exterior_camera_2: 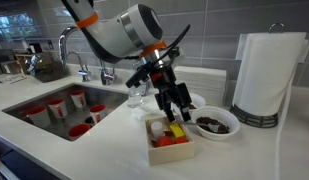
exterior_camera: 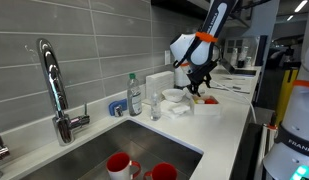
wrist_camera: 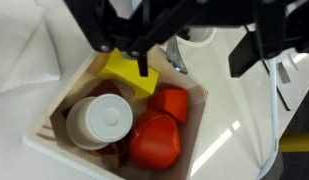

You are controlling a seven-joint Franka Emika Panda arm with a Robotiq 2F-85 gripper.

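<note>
My gripper is open above a small light box (wrist_camera: 72, 150), its fingers spread wide in the wrist view. Nothing is held between them. Inside the box are a yellow block (wrist_camera: 129, 73), a white round-topped container (wrist_camera: 106, 118) and red objects (wrist_camera: 156, 138). A metal utensil (wrist_camera: 175, 54) appears between the fingers, near the box's edge. In exterior view 2, that utensil reaches from the white bowl (exterior_camera_2: 229, 135) towards the box. The bowl has dark contents (exterior_camera_2: 211, 122).
A paper towel roll (exterior_camera_2: 262, 80) stands behind the bowl. Several red cups (exterior_camera_2: 79, 100) sit in or around the sink (exterior_camera_2: 56, 122). Bottles (exterior_camera: 134, 95) line the counter near the wall. The counter in front of the box (exterior_camera_2: 104, 155) is clear.
</note>
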